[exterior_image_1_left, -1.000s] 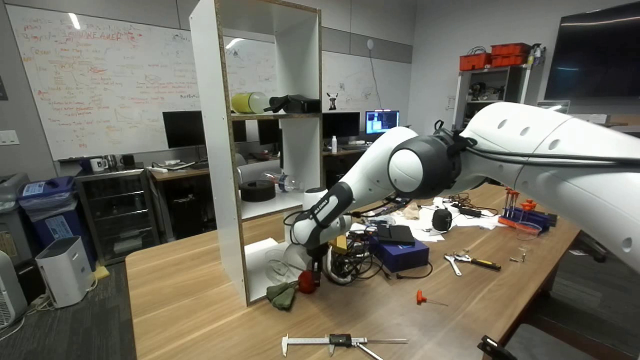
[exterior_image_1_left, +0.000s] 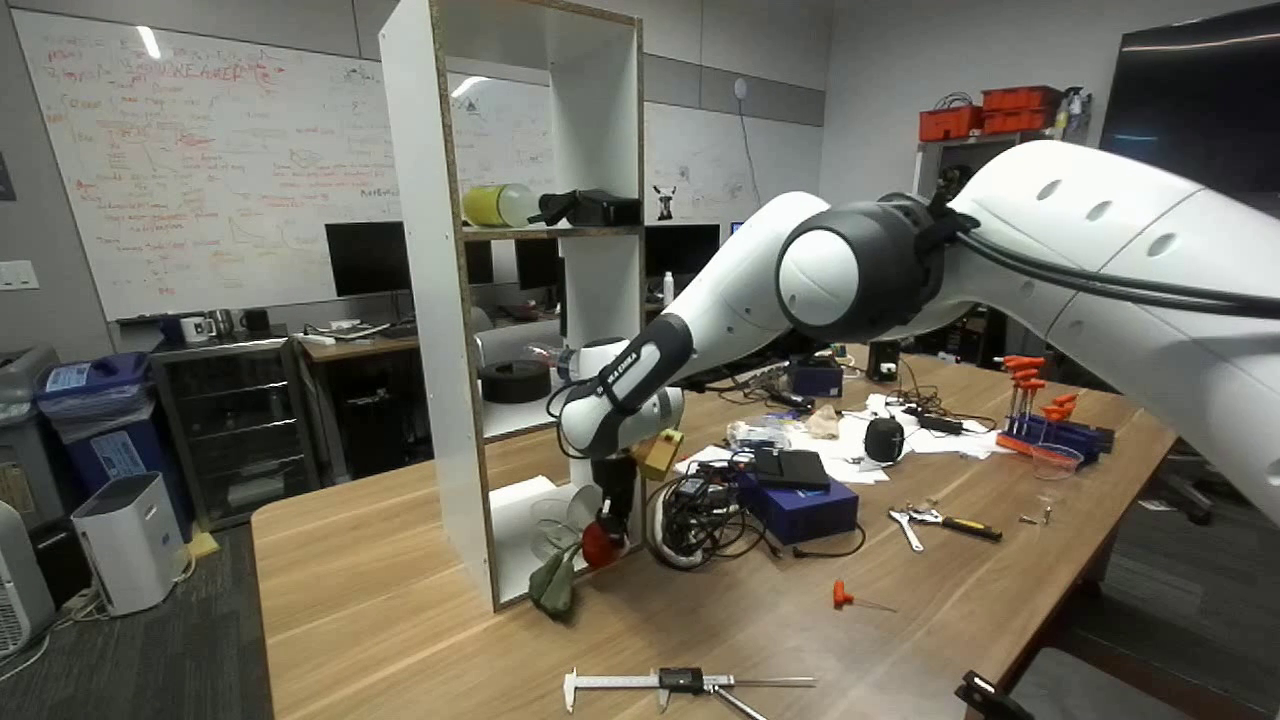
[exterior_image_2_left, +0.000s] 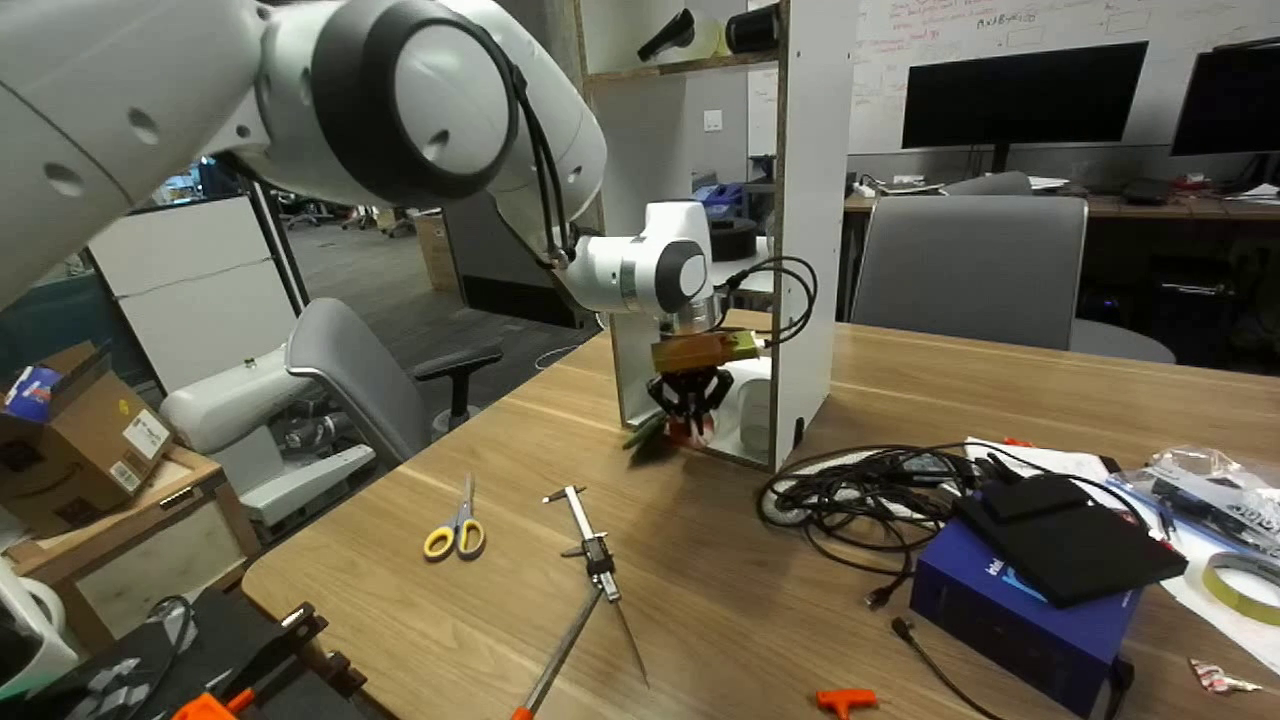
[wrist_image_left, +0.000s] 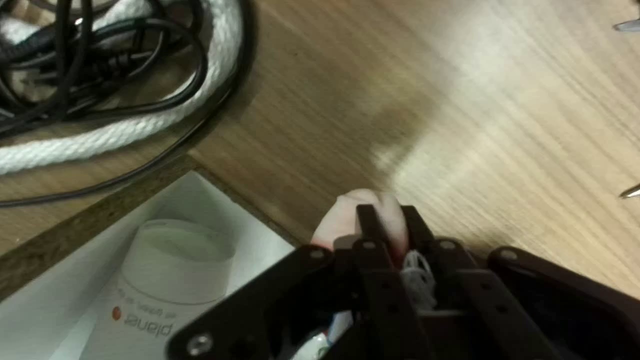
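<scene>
A soft red object (exterior_image_1_left: 600, 544) with drooping green leaves (exterior_image_1_left: 553, 584) is at the open front of the shelf's lowest compartment. My gripper (exterior_image_1_left: 614, 528) is shut on it from above. In the wrist view the object's pale pinkish end (wrist_image_left: 340, 219) sticks out around the dark fingers, and a white string loop (wrist_image_left: 418, 279) shows between them. Exterior view 2 has the leaves (exterior_image_2_left: 648, 434) hanging left of the gripper (exterior_image_2_left: 690, 422). The fingers hide much of the red body.
A white shelf unit (exterior_image_1_left: 470, 360) stands beside the gripper, its lowest compartment holding a white container (wrist_image_left: 174, 288). Tangled black cables (exterior_image_2_left: 858, 504) and a blue box (exterior_image_2_left: 1020, 612) lie nearby. Calipers (exterior_image_2_left: 594, 546), scissors and orange-handled tools (exterior_image_2_left: 457, 528) rest on the front table.
The arm has risen and shifted slightly left in exterior view 1. Held in the gripper, the red object has come up a little too, its leaves now hanging more steeply.
</scene>
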